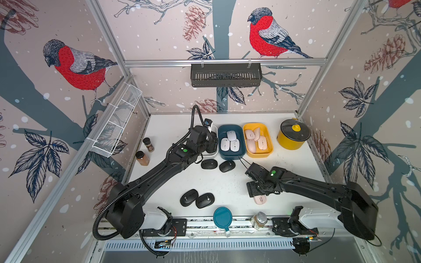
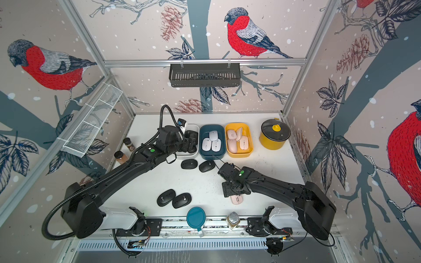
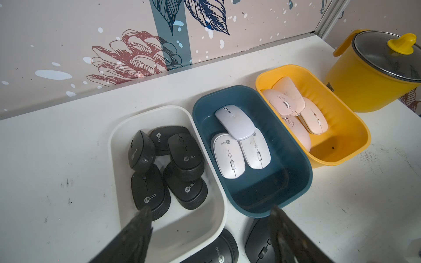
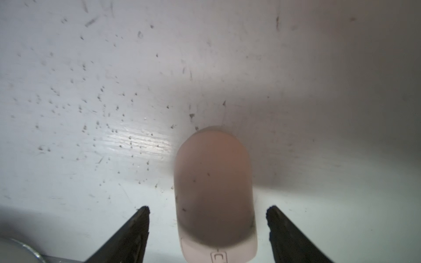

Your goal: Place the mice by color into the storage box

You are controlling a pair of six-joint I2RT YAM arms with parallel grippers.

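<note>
A pink mouse (image 4: 214, 188) lies on the table at the front right. My right gripper is over it with the fingers apart, one on each side, and gaps show between them and the mouse. My left gripper stands open and empty above the front of the white box (image 3: 115, 175), which holds several black mice. White mice (image 3: 228, 155) lie in the dark blue box (image 3: 280, 192), pink mice (image 3: 313, 116) in the yellow box (image 3: 346, 149). On the table in front of the boxes are two black mice (image 1: 227, 166), and two more black mice (image 1: 204, 200) lie nearer the front edge.
A yellow pot (image 1: 294, 135) stands right of the yellow box. Two spice jars (image 1: 142, 158) are at the left. A blue lid (image 1: 222, 217) and a glass jar (image 1: 258, 220) sit at the front edge. The table between the two pairs of black mice is clear.
</note>
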